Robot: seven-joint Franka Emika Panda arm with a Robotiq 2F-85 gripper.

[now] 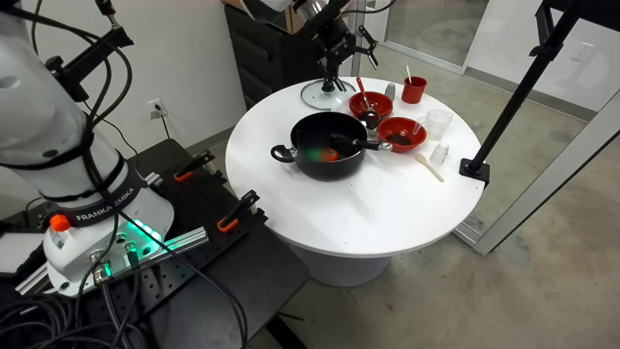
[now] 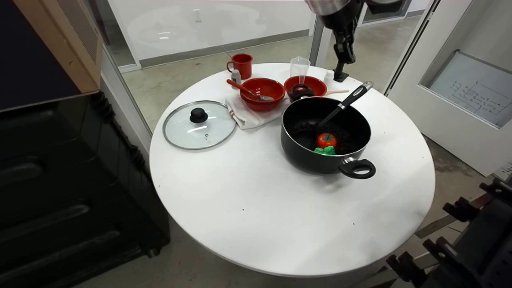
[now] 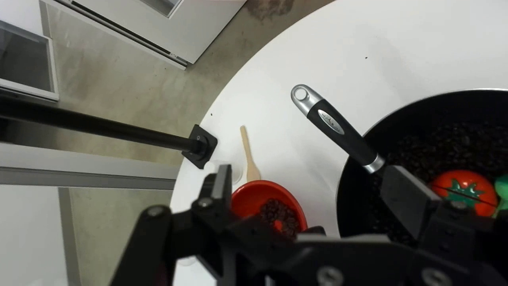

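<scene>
My gripper (image 1: 355, 70) hangs above the far part of the table in exterior view 1, its two fingers wide apart. In the wrist view the open gripper has nothing between its fingers; below it lie a red bowl (image 3: 245, 198) holding dark beans and a black pot (image 3: 343, 209). A ladle or spoon with a black-and-silver handle (image 3: 333, 121) leans over the pot's rim. Inside the pot (image 2: 307, 161) are dark beans, a toy tomato (image 2: 327, 140) and a green piece (image 2: 325, 151). A blurred patch covers part of the pot's inside in exterior view 1.
A glass lid (image 2: 192, 132) lies flat beside a cloth (image 2: 254, 120) and another red bowl (image 2: 261, 105) with a utensil in it. A red mug (image 2: 242, 65), a clear measuring cup (image 2: 299, 67) and a wooden spoon (image 3: 247, 155) stand or lie near the edge. The table's front (image 2: 269, 216) is clear.
</scene>
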